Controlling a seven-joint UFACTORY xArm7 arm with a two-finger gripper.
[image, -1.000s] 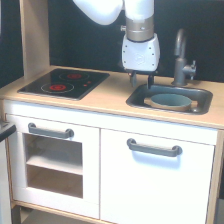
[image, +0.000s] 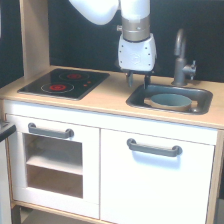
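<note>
A round blue-green dish (image: 171, 101), perhaps a pan or bowl, rests in the dark sink (image: 203, 102) at the right of the counter. A small tan edge shows at its left; what that belongs to is unclear. My gripper (image: 138, 82) points down at the sink's left end, to the left of the dish. Its two dark fingers are spread apart, and nothing shows between them.
Behind the sink rises a grey faucet (image: 180, 58). A black stovetop (image: 65, 82) with red-marked burners lies on the left. Bare wooden counter (image: 108, 96) separates stove and sink. Below are white cabinet doors with dark handles (image: 154, 148).
My gripper has shifted slightly left and a little lower. The dish, sink and cabinet doors look unchanged.
</note>
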